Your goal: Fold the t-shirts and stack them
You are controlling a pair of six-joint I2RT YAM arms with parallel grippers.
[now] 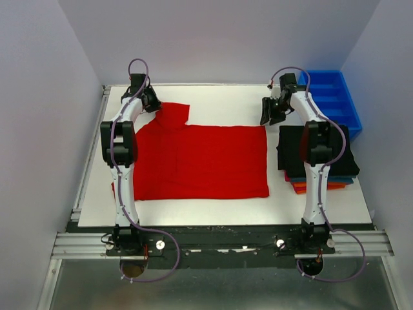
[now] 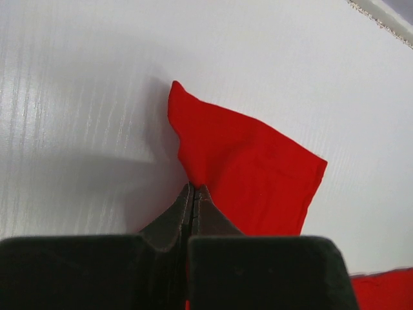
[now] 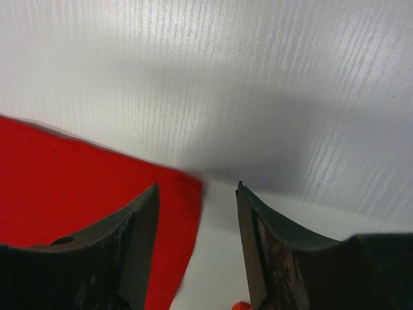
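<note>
The red t shirt (image 1: pixel 200 161) is spread over the white table, its near and right edges fairly straight, with a sleeve (image 1: pixel 174 112) jutting out at the top left. At its upper left, my left gripper (image 1: pixel 156 108) is shut on the cloth; in the left wrist view the red fabric (image 2: pixel 251 168) gathers at the closed fingertips (image 2: pixel 201 192). My right gripper (image 1: pixel 263 123) is at the shirt's upper right corner. Its fingers (image 3: pixel 145 216) stand apart on either side of that corner (image 3: pixel 190 187) in the right wrist view, not closed on it. Whether they touch the table is unclear.
On the right a stack of folded shirts (image 1: pixel 322 152) has black on top and blue, red and orange edges below. Behind it stands a blue bin (image 1: pixel 332 97). Bare table (image 1: pixel 219 106) lies beyond the shirt's far edge.
</note>
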